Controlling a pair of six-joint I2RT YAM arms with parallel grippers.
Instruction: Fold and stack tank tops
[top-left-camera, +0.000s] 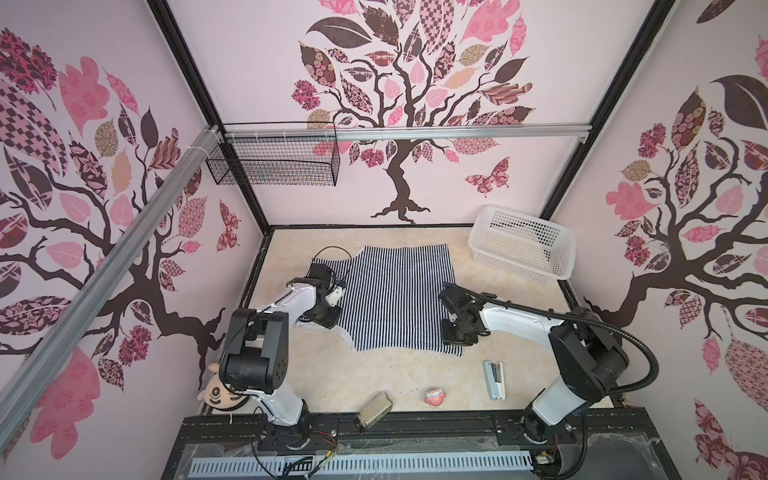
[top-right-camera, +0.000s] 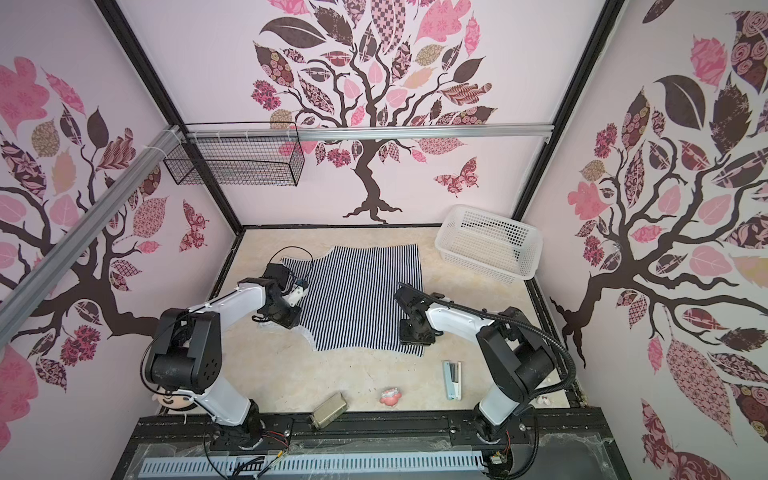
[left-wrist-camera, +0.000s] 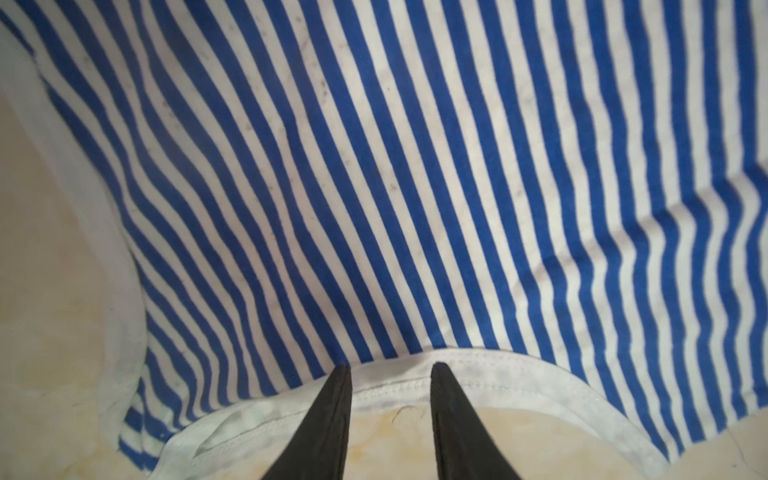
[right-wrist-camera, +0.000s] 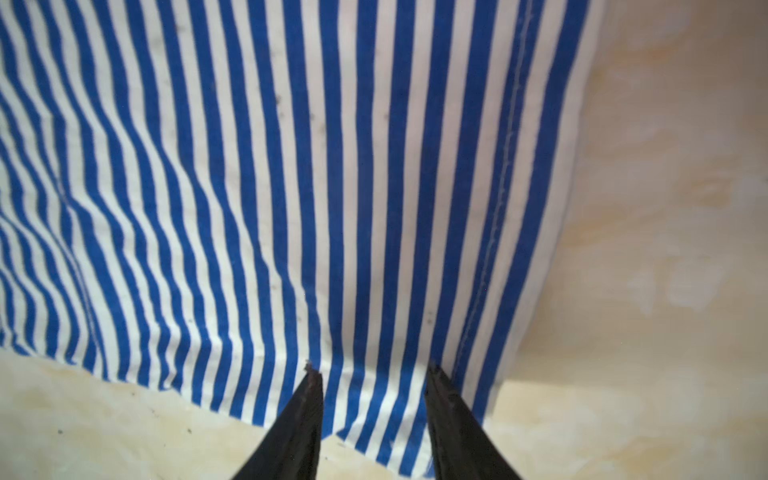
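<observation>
A blue-and-white striped tank top (top-left-camera: 396, 296) lies spread out on the table, its white-trimmed neckline toward the left and its hem toward the right. My left gripper (top-left-camera: 334, 313) is low over the neck end. In the left wrist view, the left gripper's parted fingertips (left-wrist-camera: 342, 376) are at the white armhole trim, with no cloth pinched between them. My right gripper (top-left-camera: 454, 339) hovers at the near hem corner. From the right wrist, its fingers (right-wrist-camera: 308, 400) stand apart above the striped corner, which lies flat beneath. Whether either gripper touches the cloth I cannot tell.
An empty white basket (top-left-camera: 521, 248) stands at the back right. Along the front edge are a tan block (top-left-camera: 373, 410), a pink-white item (top-left-camera: 434, 397) and a light-blue stapler-like object (top-left-camera: 494, 381). A toy head (top-left-camera: 219, 392) is partly behind the left arm.
</observation>
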